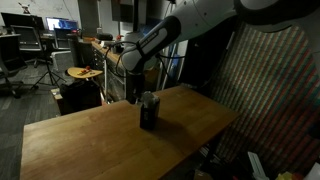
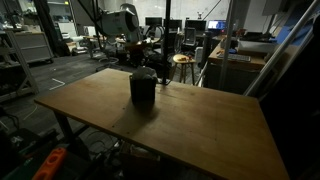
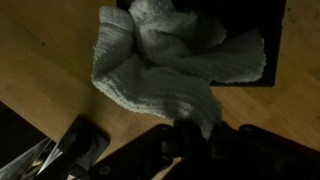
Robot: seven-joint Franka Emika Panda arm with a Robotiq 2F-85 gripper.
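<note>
A light grey cloth (image 3: pixel 160 90) lies bunched in and over the edge of a black box (image 3: pixel 262 50) in the wrist view. One end of it reaches down to my gripper, which is shut on that end. In exterior view 2 the dark box (image 2: pixel 143 91) stands on the table with the cloth (image 2: pixel 144 73) showing at its top. Exterior view 1 shows the box (image 1: pixel 149 115) right beside my gripper (image 1: pixel 133 92); the fingertips are too dark there to make out.
The wooden table (image 1: pixel 75 140) is bare around the box, with wide free room on both sides. A stool (image 1: pixel 84 73), desks and chairs stand beyond the table. A corrugated wall (image 1: pixel 275 90) is at the right in exterior view 1.
</note>
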